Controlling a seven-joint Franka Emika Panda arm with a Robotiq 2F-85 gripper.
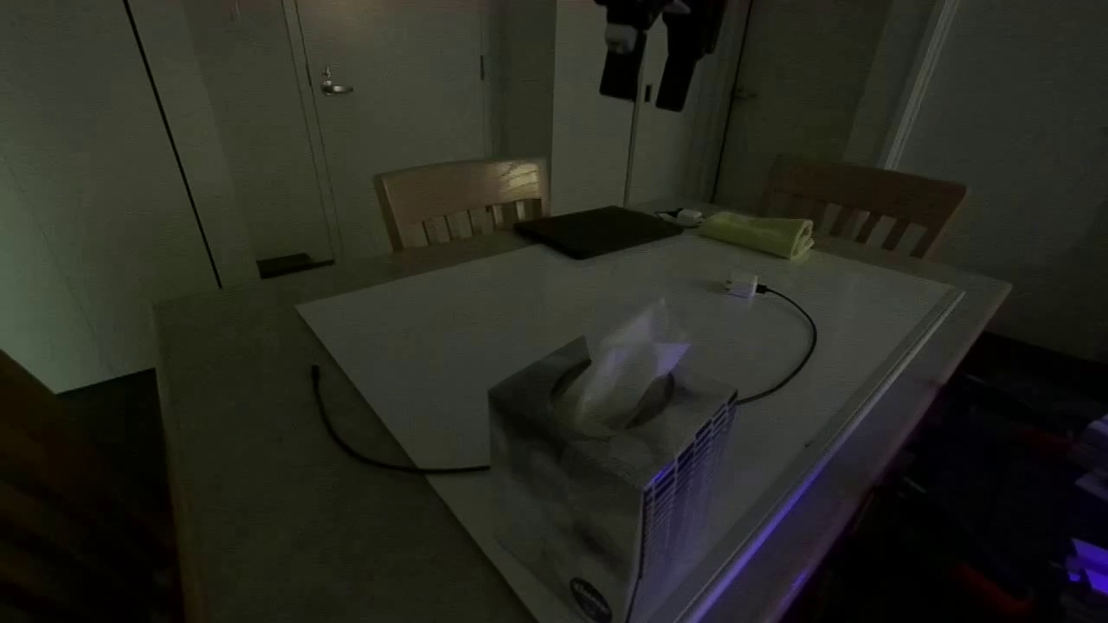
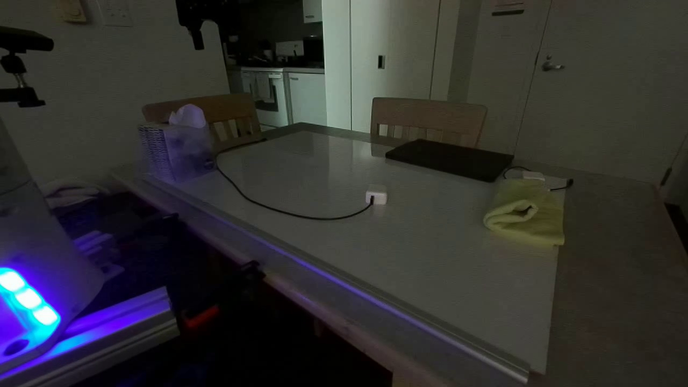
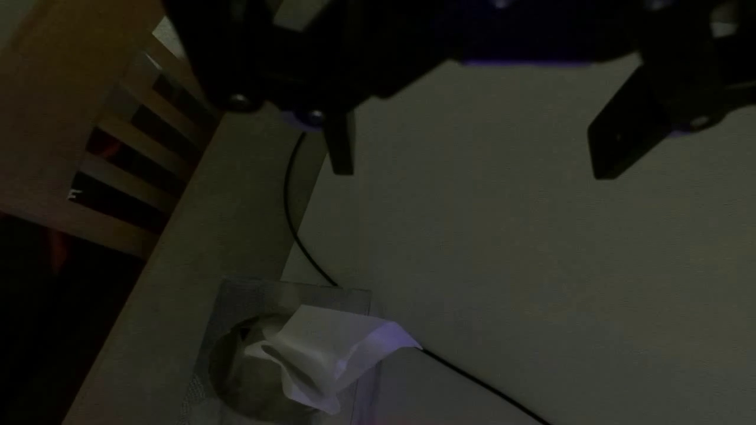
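High over the table, my gripper stands open, its two dark fingers wide apart in the wrist view and only bare board beneath the gap. A tissue box with a white tissue sticking up stands at the near corner in exterior view 1. From a white charger block a black cable curves over the board to the box and comes out on its other side. A yellow cloth, folded, lies near a flat black laptop-like slab. Nothing on the table touches the gripper.
A white board covers most of the table, its middle largely clear. By the yellow cloth is a second small white plug with a short cable. Wooden chairs stand at the table's edges. The room is dim.
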